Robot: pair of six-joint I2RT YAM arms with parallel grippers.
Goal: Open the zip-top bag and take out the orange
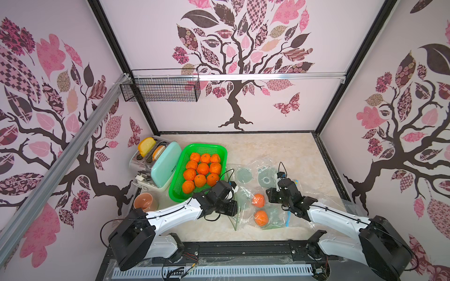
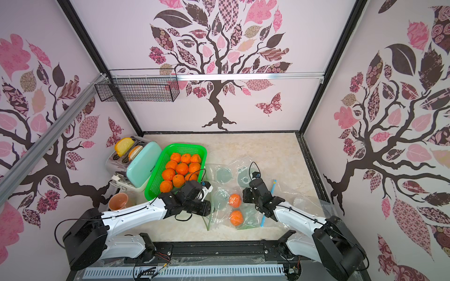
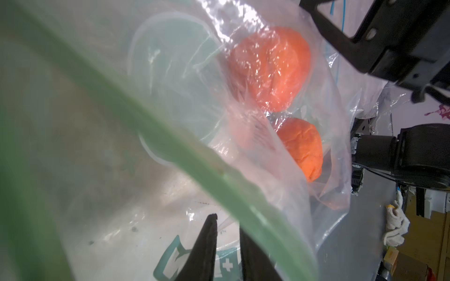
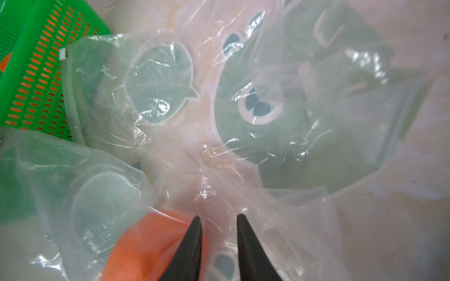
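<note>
A clear zip bag with green zipper strip (image 3: 220, 178) lies on the table, holding an upper orange (image 1: 258, 200) and a lower orange (image 1: 261, 217). My left gripper (image 1: 231, 207) is at the bag's left, at the zipper edge; in the left wrist view its fingers are at the strip and film, shut on the bag's edge. My right gripper hovers over the bag beside the upper orange, fingers part open; whether film lies between them is unclear.
A green basket of oranges (image 1: 225, 154) stands behind left. A toaster-like appliance (image 1: 166, 164) and pink cup (image 1: 143, 201) sit at the left. Other clear bags (image 4: 300, 140) lie behind; bare table at the back right.
</note>
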